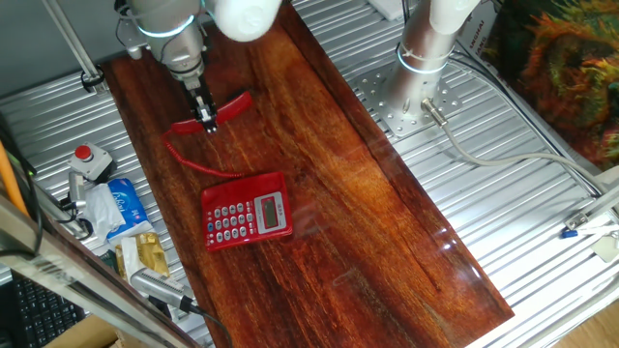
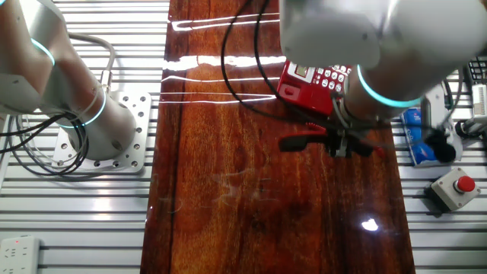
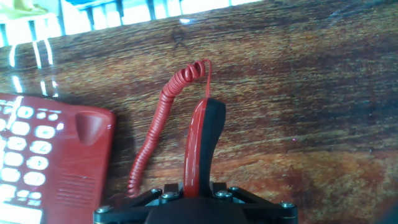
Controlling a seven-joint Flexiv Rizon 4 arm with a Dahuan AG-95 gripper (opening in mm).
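Note:
A red telephone base [image 1: 247, 210] with a keypad and small display lies on the brown wooden table. Its red handset [image 1: 234, 106], black on the inner side, is held off the table by my gripper [image 1: 209, 127], which is shut around the handset's middle. In the wrist view the handset [image 3: 196, 146] rises between the fingers, on edge, with its red coiled cord [image 3: 163, 112] running from the far end. At the left of that view the base's empty cradle hollow [image 3: 91, 126] shows. The exterior view 2 has the handset [image 2: 303, 141] partly behind the arm's cables.
My arm's base [image 1: 414, 92] stands on the slatted metal surface to the right. Left of the table lie a red stop button box [image 1: 89, 160] and a blue packet [image 1: 127, 208]. The table in front of the phone base is bare.

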